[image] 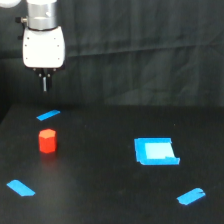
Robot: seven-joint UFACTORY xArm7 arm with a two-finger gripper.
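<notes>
On the left part of the dark table stands a small red block, six-sided by its outline. Above and behind it, near the top left, hangs the white arm with my gripper pointing down, well clear of the block. The fingers look like a thin dark shape, too small to show whether they are apart. To the right lies a white square patch framed in blue tape, with nothing on it.
Strips of blue tape mark the table: one behind the block, one at the front left, one at the front right. A black curtain hangs behind. Between block and patch the table is bare.
</notes>
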